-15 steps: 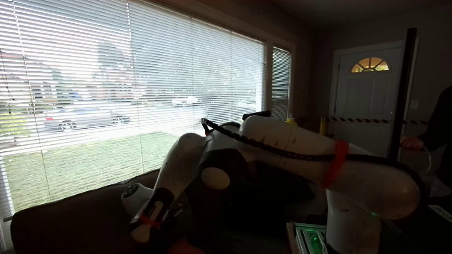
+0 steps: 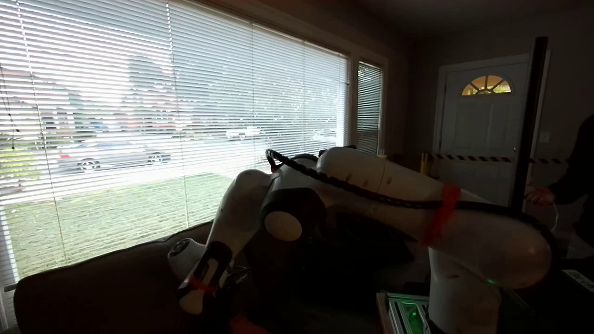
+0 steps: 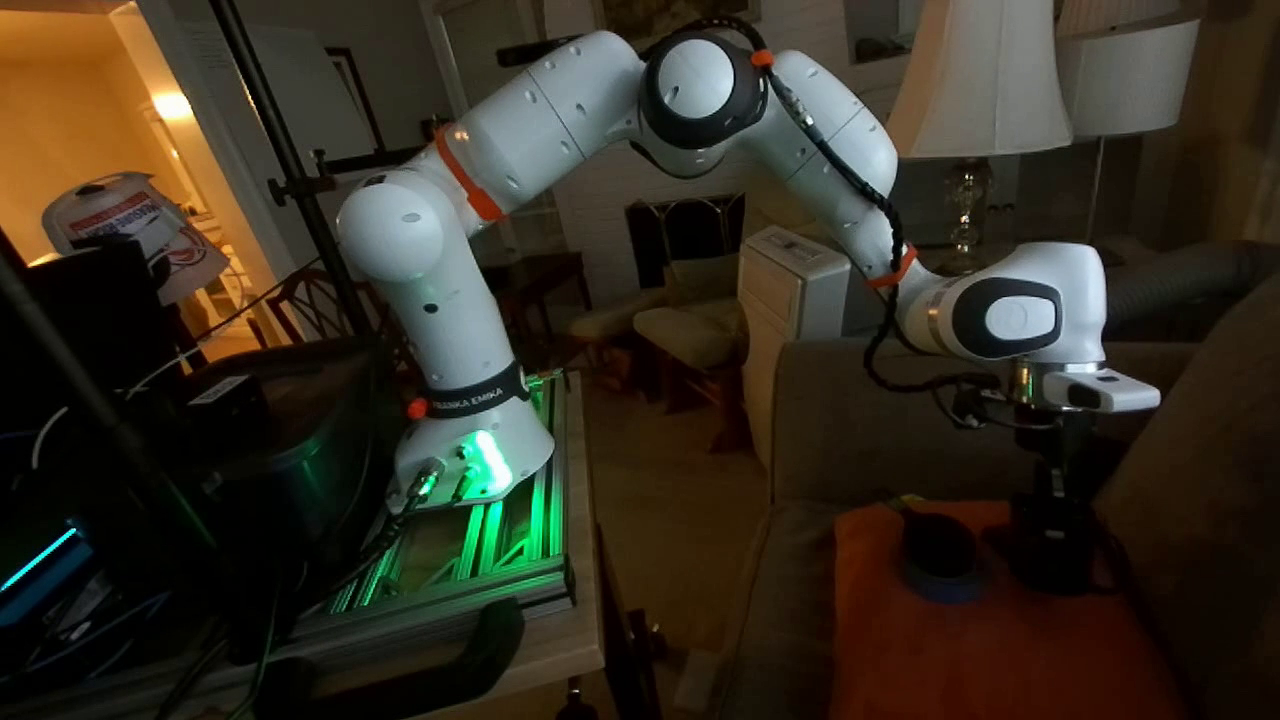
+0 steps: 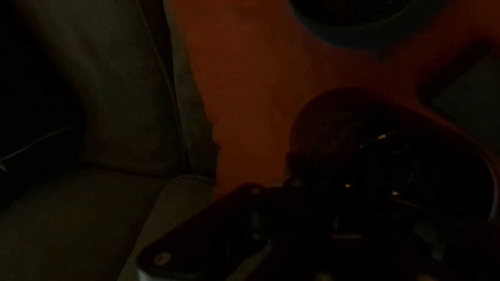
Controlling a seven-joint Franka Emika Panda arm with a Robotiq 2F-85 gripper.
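My gripper (image 3: 1060, 510) points down over an orange cloth (image 3: 960, 666) on the couch. At the wrist view's right, a dark, rounded container (image 4: 328, 124) with a glossy inside lies against my fingers. My fingers look shut on its near edge, though deep shadow hides the exact contact. Whether its base touches the cloth cannot be told. Beside it on the cloth is a round, dark dish with a bluish rim (image 3: 942, 588), its blue-grey edge (image 4: 370, 38) also showing at the top of the wrist view.
The couch backrest (image 3: 1212, 492) rises close behind my gripper. A couch seat (image 3: 786, 588) lies to the cloth's left in exterior view 2. Lamps (image 3: 978, 78) and a white cabinet (image 3: 786, 288) stand farther back. A person's hand (image 2: 540, 195) shows at the right of exterior view 1.
My upper arm and elbow have risen slightly. The wrist has shifted a little up and to the right in exterior view 1.
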